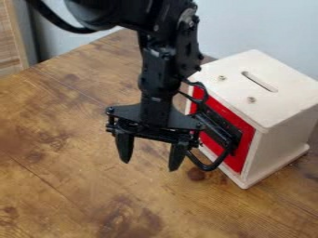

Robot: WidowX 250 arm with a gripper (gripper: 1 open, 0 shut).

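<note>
My black gripper (151, 152) hangs in the middle of the view, above the wooden table (74, 186), fingers open and pointing down with nothing between them. Just to its right stands a pale wooden box (258, 84) with a slot in its top and a red front panel (218, 146). The arm and its cables hide part of that red face.
The table is clear to the left and in front of the gripper. A plain wall runs behind, and a wooden panel (10, 37) stands at the top left edge.
</note>
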